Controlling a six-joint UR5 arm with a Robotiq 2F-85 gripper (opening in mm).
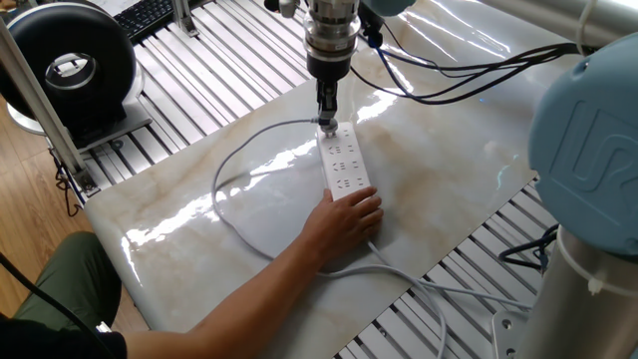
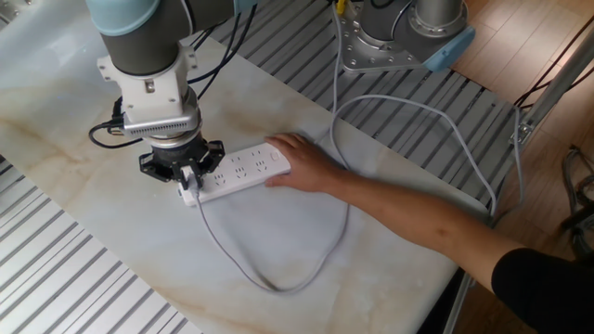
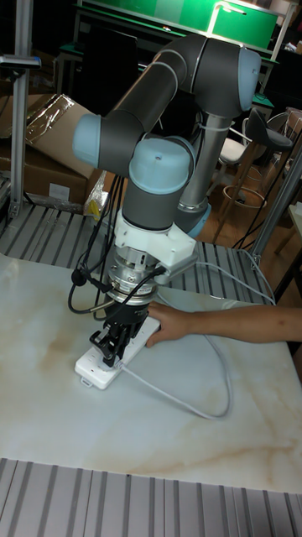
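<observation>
A white power strip (image 1: 344, 165) with several sockets lies on the marbled sheet. My gripper (image 2: 189, 178) points down over the strip's end farthest from the person's hand. Its dark fingers stand around a pale plug (image 2: 193, 183) and appear shut on it. From the plug runs a grey cable (image 2: 215, 243), looping over the sheet. The plug is at the end socket; how deep its pins sit is hidden. In exterior view 3, the gripper (image 3: 109, 347) also stands low over the strip (image 3: 94, 372), and its fingers partly cover the plug.
A person's hand (image 1: 344, 217) rests on the strip's other end, the forearm crossing the sheet. Grey cable passes beneath or beside that arm. Open sheet (image 3: 54, 420) surrounds the strip, with slatted metal table (image 1: 214, 75) beyond. A black spool (image 1: 70, 68) stands at the far left corner.
</observation>
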